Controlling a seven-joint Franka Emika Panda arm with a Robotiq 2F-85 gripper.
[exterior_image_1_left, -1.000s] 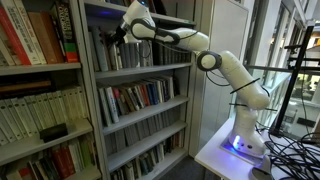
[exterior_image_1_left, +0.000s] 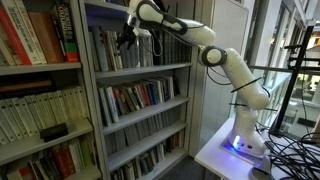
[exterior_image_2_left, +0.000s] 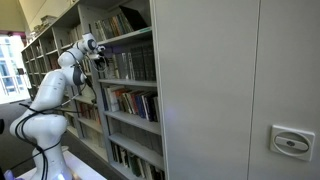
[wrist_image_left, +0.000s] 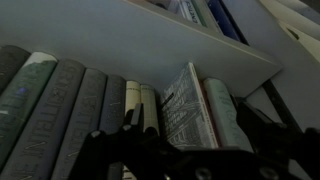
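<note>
My gripper is open, its two dark fingers standing apart in the lower part of the wrist view. Past the gap between them, a thin book with a patterned dark cover (wrist_image_left: 188, 108) leans at an angle. Right beside that one stands a greenish book (wrist_image_left: 224, 115). Left of the gap are two slim cream books (wrist_image_left: 149, 108) and a run of thick grey volumes (wrist_image_left: 52, 120). In exterior view 1 the gripper (exterior_image_1_left: 125, 40) is up at the tall bookcase's upper book row. Whether the fingers touch any book cannot be told.
A shelf board (wrist_image_left: 190, 42) runs above these books, with more books over it. Pale shelf uprights (exterior_image_1_left: 91, 80) divide the bookcase. Lower shelves hold more books (exterior_image_1_left: 140, 97). The arm's base stands on a white table (exterior_image_1_left: 222, 158); a large pale panel (exterior_image_2_left: 205, 90) borders the shelves.
The arm's wrist end has shifted slightly to the right in front of the upper shelf. The books and the arm's base look unmoved.
</note>
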